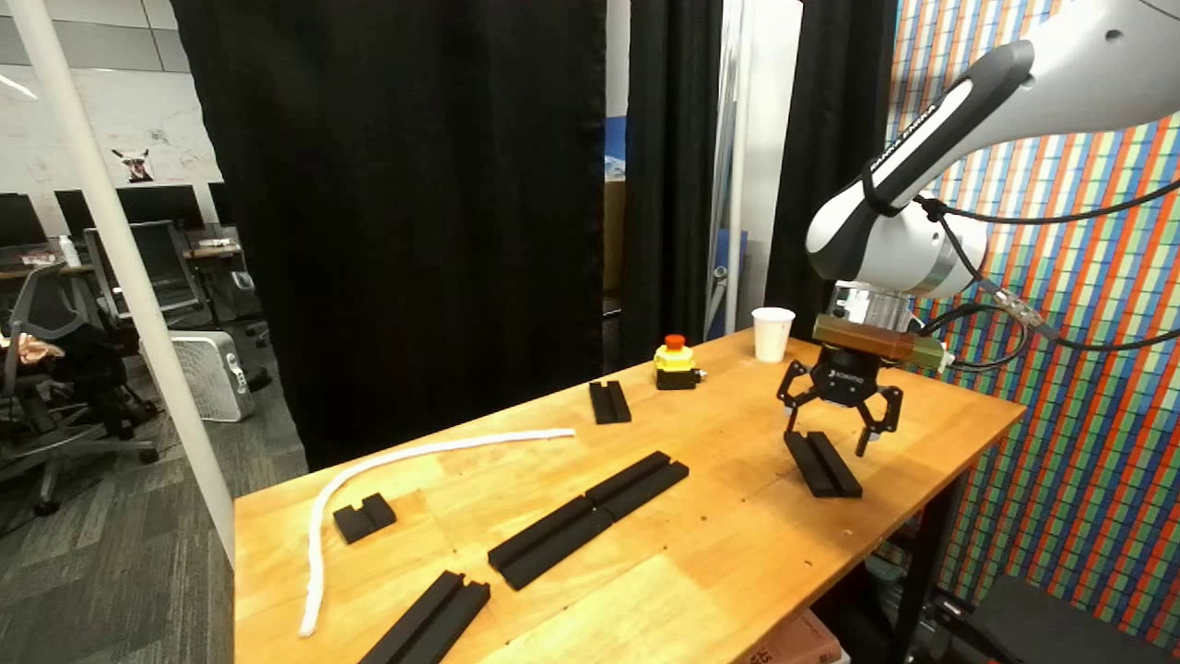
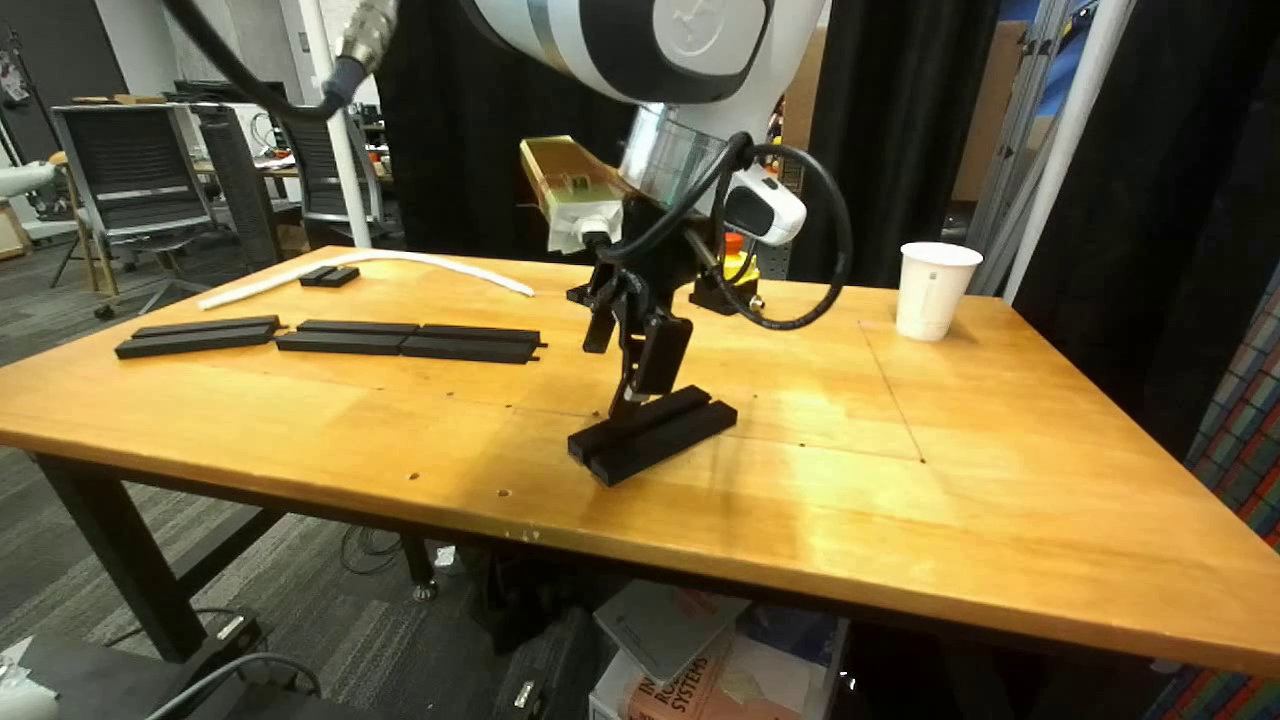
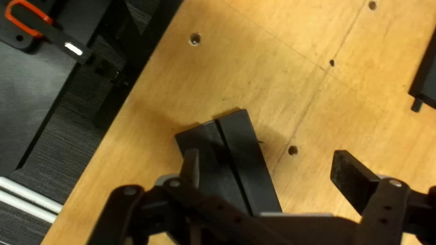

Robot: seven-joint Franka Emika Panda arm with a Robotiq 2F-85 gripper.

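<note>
A black grooved block (image 1: pixel 823 464) lies by itself near the table's front edge at the right. My gripper (image 1: pixel 827 435) is over it, fingers wide apart and nothing held. In the wrist view the block (image 3: pixel 241 171) runs up from the gripper, nearer the left finger (image 3: pixel 191 167); bare wood shows by the right finger (image 3: pixel 353 179). From the second exterior side, the fingers appear just above or behind the block (image 2: pixel 654 434); whether they touch it I cannot tell. Two more grooved blocks (image 1: pixel 587 518) lie end to end mid-table, with another (image 1: pixel 428 622) to their left.
A white flexible strip (image 1: pixel 442 447) curves along the back left, beside a short black block (image 1: pixel 364 516). Another small block (image 1: pixel 609 402), a red-topped emergency button (image 1: pixel 676 363) and a paper cup (image 1: pixel 772 334) stand along the back. Table on the right is otherwise clear.
</note>
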